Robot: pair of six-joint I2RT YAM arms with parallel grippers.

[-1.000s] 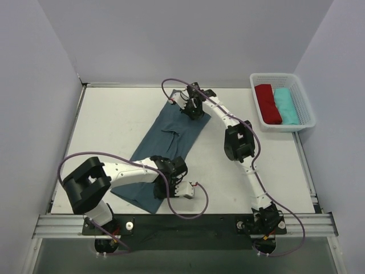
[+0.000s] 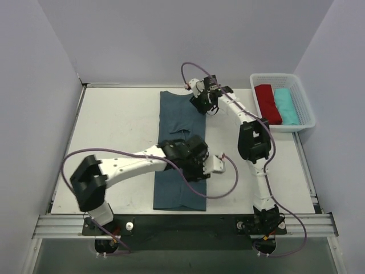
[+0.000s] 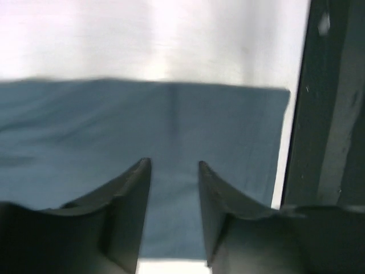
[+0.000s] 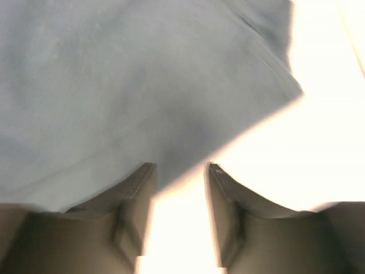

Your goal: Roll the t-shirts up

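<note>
A blue-grey T-shirt lies folded lengthwise into a long strip on the white table, upright along the top view's middle. My left gripper hangs over its lower part; in the left wrist view its fingers stand apart over blurred fabric. My right gripper is at the upper right corner of the shirt; in the right wrist view its fingers stand apart near the fabric's edge. Both grippers look part open, and I cannot see cloth held between the fingers of either.
A white basket at the back right holds a folded red cloth and a turquoise cloth. The table is bare to the left and right of the shirt. Walls border the back and sides.
The shirt's lower end has swung rightward, so it now lies straight instead of slanted. Both grippers have moved right; the left one also rose slightly in the top view.
</note>
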